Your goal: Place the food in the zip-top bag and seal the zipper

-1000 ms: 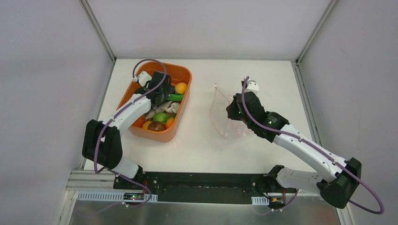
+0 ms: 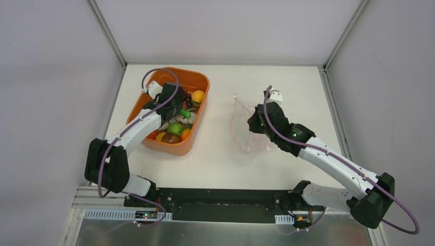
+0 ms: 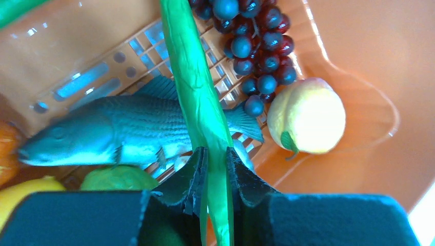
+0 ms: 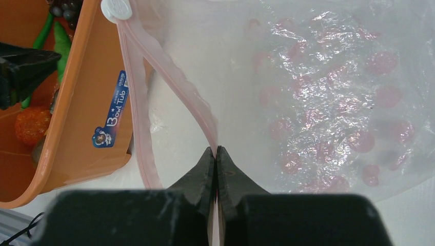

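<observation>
Between the fingertips of my left gripper is a long green vegetable (image 3: 192, 77), flanked on both sides by the fingers, which look shut on it. It crosses above a blue-grey fish (image 3: 128, 128) in the orange tub (image 2: 197, 146). From the right wrist view, this green vegetable (image 4: 41, 38) is at the tips of the dark left fingers (image 4: 31, 64), and another passes behind them. The clear zip top bag (image 4: 231, 102) lies on the table with its pink-edged mouth parted toward the tub. My right gripper is shut at the bag's mouth, pinching one pink zipper strip (image 4: 177, 84).
Around the tub's inside are dark red grapes (image 3: 267, 56), a pale peach (image 3: 308, 115), a green lettuce-like piece (image 2: 175, 128) and a brown round item (image 2: 171, 138). A white slider (image 4: 118, 9) sits at the zipper's end. Table between tub and bag is clear.
The left arm moved slightly left over the tub. The green vegetable shifted left and now lies at a steeper slant. Right arm moved slightly down and the bag shifted a little.
</observation>
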